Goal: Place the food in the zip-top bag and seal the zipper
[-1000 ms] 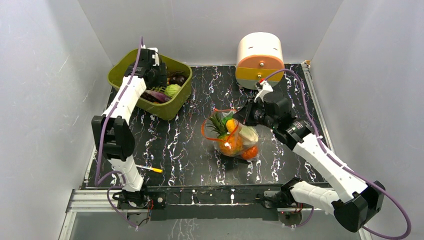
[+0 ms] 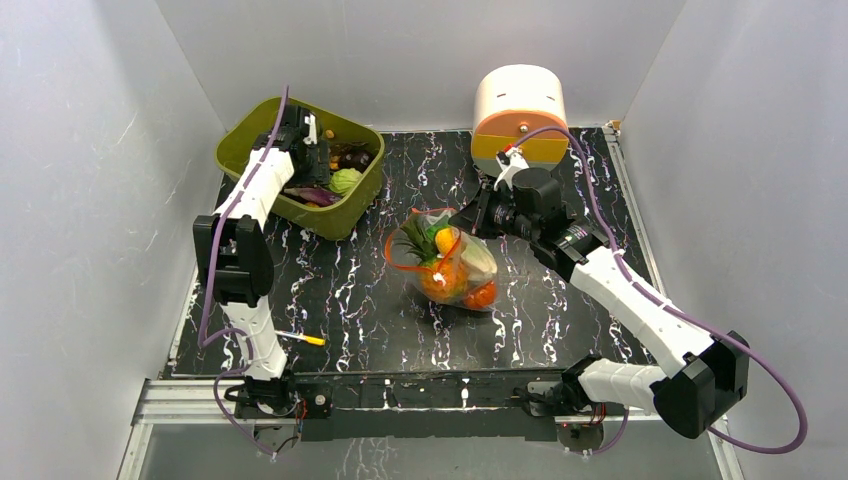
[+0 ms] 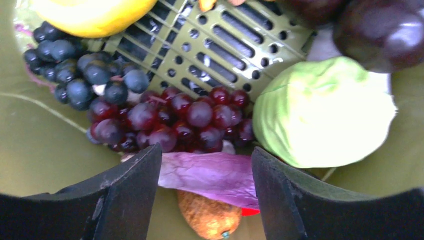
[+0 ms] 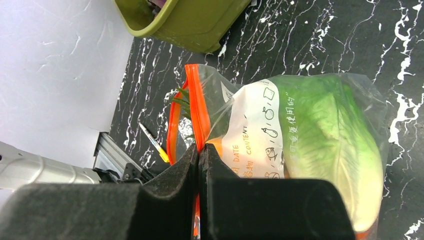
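Observation:
The clear zip top bag with an orange zipper edge stands on the table, its mouth spread and facing left. Through it I see a pineapple, an orange-yellow fruit, a leafy cabbage and a tomato. My right gripper is shut on the bag's edge beside the orange strip. Inside the green basket, my left gripper points down, its fingers apart on either side of a purple eggplant; nothing is clamped between them.
The basket also holds red grapes, dark grapes, a green cabbage, dark round vegetables and a brownish fruit. A bread-box-like container stands at the back; a yellow-ended pen lies front left.
My right gripper has shifted left, drawing the bag left and slightly up in the top view. Within the basket, the left gripper has moved slightly, staying over the food.

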